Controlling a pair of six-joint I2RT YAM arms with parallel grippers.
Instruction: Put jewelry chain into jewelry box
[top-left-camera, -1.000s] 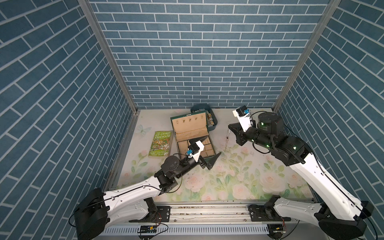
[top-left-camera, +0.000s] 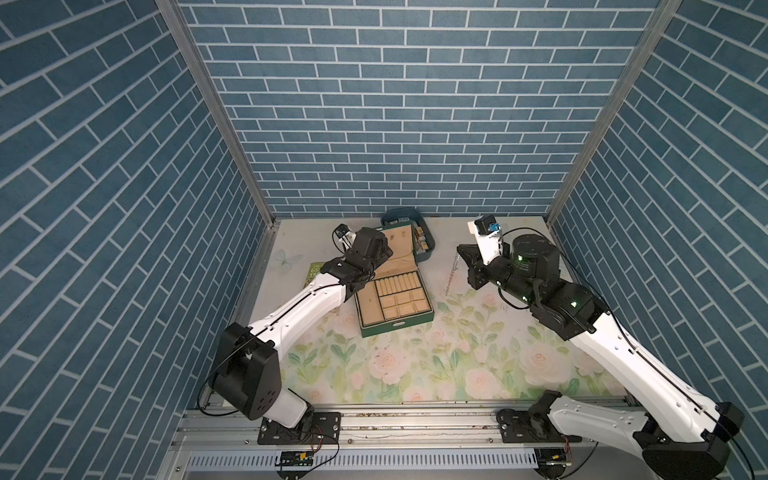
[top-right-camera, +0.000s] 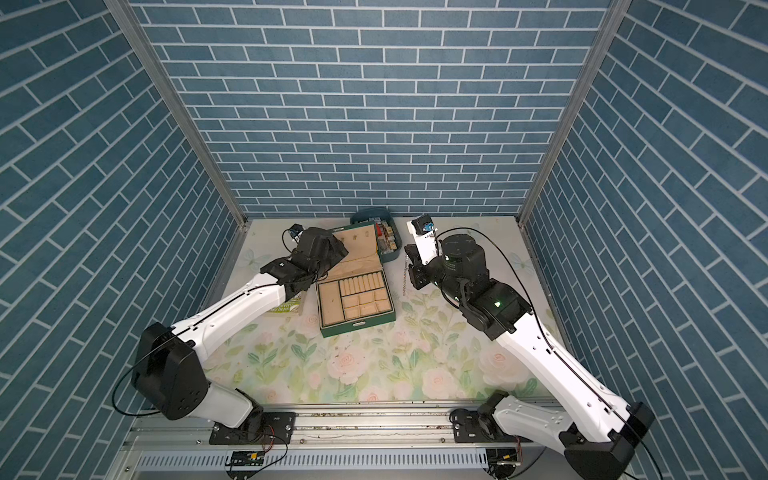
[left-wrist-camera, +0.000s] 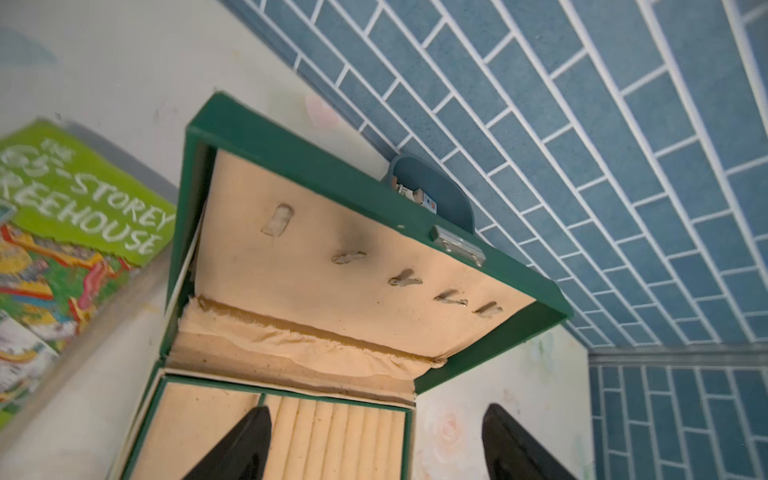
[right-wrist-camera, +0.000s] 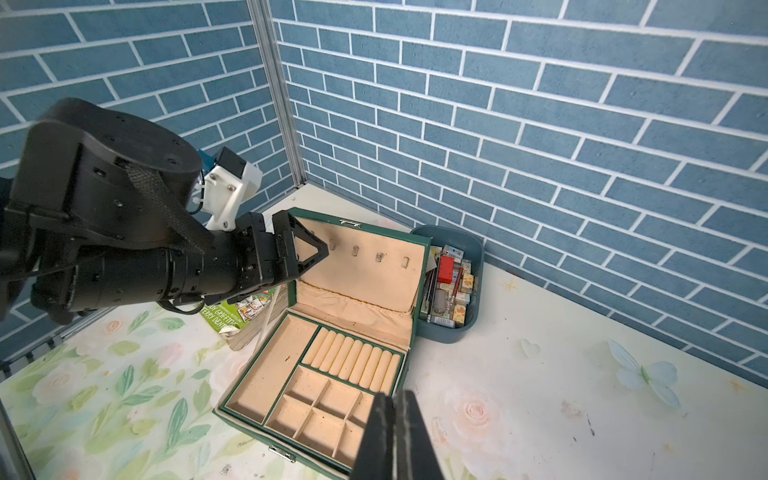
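Observation:
The jewelry box (top-left-camera: 397, 324) stands with its green lid (left-wrist-camera: 360, 192) raised and its beige compartments bare in view. From my right gripper (top-left-camera: 461, 251) hangs a thin pinkish chain (top-left-camera: 453, 274), to the right of the box; the top right view shows that chain (top-right-camera: 405, 276) too. In the right wrist view the right gripper has its fingers together, and the chain cannot be made out there. My left gripper is part open above the box, facing the raised lid, with nothing between its fingers.
A green book (left-wrist-camera: 88, 216) lies left of the box. Behind the box's right side stands a dark blue bin (right-wrist-camera: 444, 329) of small items. The brick wall (right-wrist-camera: 560, 152) closes off the back. The flowered table (top-left-camera: 496, 352) is clear at the front and right.
My left arm has swung from in front of the box back toward its lid, now covering part of the lid and book. The right arm holds nearly still, chain hanging.

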